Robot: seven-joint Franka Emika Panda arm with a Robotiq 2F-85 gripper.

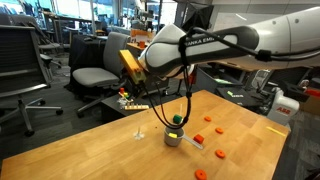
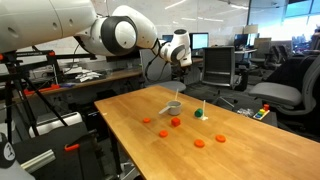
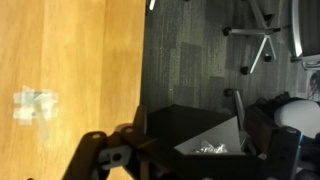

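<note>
My gripper (image 1: 131, 68) is raised well above the table near its chair-side edge, with dark fingers at its end. In exterior view 2 the gripper (image 2: 184, 66) hangs high at the far end of the table. From the wrist view, the open gripper has nothing visible between its dark fingers. A small metal pot (image 1: 172, 139) stands on the wooden table, apart from the gripper. Near it lie a green object (image 2: 198, 113) and a red block (image 2: 176, 122).
Several red-orange pieces, among them a round one (image 1: 200, 174), are spread over the table. White tape (image 3: 36, 105) marks the wood. Beyond the table edge are the floor and a grey office chair (image 1: 98, 66). The near table surface (image 2: 180, 160) is mostly clear.
</note>
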